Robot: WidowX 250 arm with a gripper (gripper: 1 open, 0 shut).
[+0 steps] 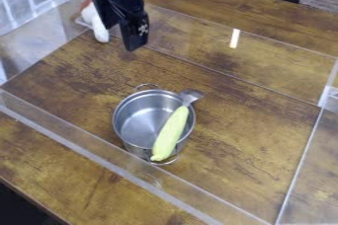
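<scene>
The black gripper (pixel 128 34) hangs over the upper left of the wooden table, its tip pointing down; whether it is open or shut is hard to make out. Behind and left of it, partly hidden by it, a white and reddish object (pixel 97 24) lies by the back left corner. Below, in the middle, a steel pot (pixel 133 122) holds a yellow-green corn cob (pixel 172 132), tilted across its right side, with a grey utensil end (pixel 189 97) at the rim.
Clear plastic walls (pixel 322 99) border the wooden surface (pixel 251 111). The table right of the pot and left of it is free.
</scene>
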